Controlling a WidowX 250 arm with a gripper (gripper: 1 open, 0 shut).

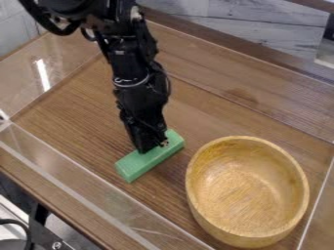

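My black gripper [146, 139] points down onto a green flat rectangular block [136, 166] lying diagonally on the wooden table. The fingertips sit at the upper middle of the block, partly covering it; whether they are open or shut on it is hard to tell. A tan round bowl [247, 191] stands to the right of the block, apart from it.
The wooden table [235, 93] is clear behind the block and bowl. Its front left edge runs diagonally below the block, with a dark cable at the lower left corner. A pale wooden wall is at the back.
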